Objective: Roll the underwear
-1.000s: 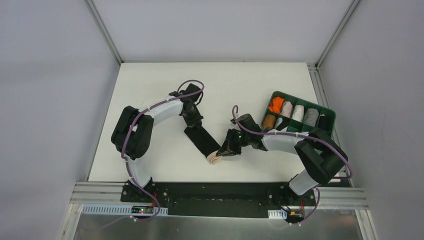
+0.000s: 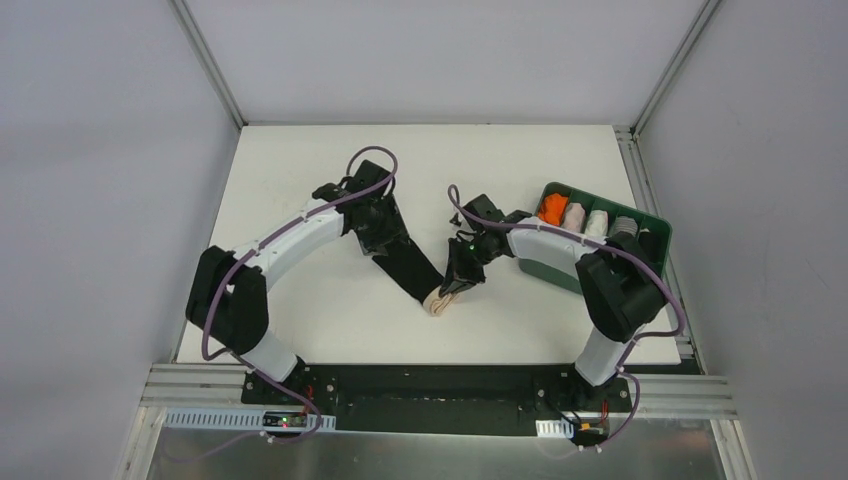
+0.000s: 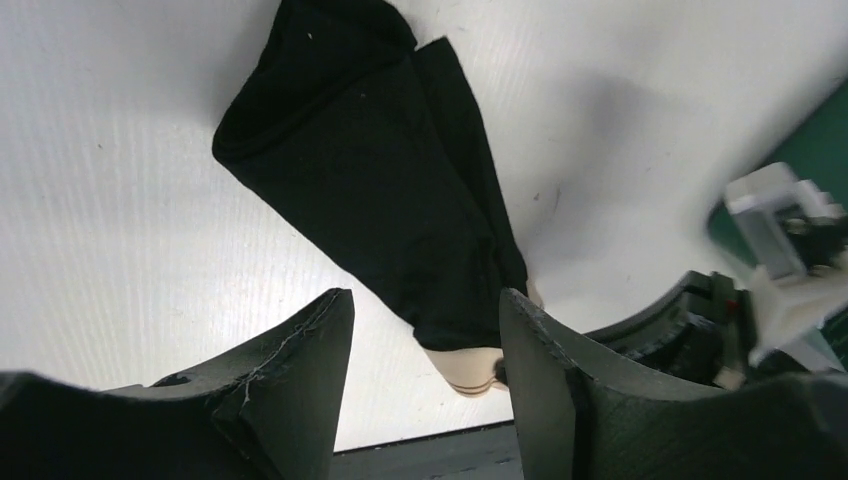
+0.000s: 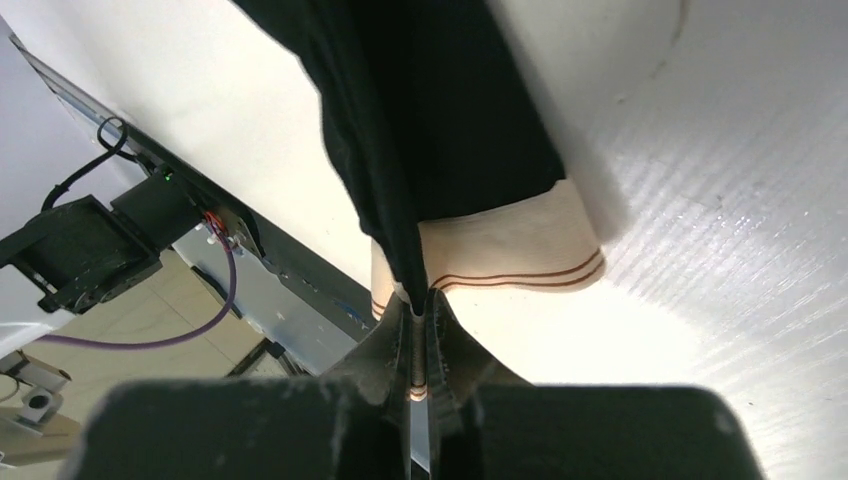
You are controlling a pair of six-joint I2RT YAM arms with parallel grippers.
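Observation:
The black underwear [image 2: 410,268] lies diagonally on the white table, folded into a long strip with its beige waistband [image 2: 438,303] at the near end. Its far end, bunched in a raised fold, shows in the left wrist view, where the black cloth [image 3: 370,170] is not gripped. My left gripper is open, its fingers apart with nothing pinched between them. At the waistband end, my right gripper is shut on a thin fold of the underwear; black cloth and a beige strip run between its fingertips. The far end is partly hidden in the top view.
A green divided box [image 2: 545,272] with several rolled cloths, one of them an orange roll [image 2: 552,208], stands at the right, partly under my right arm. Bare table [image 2: 320,335] lies to the left and in front.
The waistband end has shifted slightly up and right along with my right gripper. My left arm has swung a little leftward, and its gripper sits slightly left of before.

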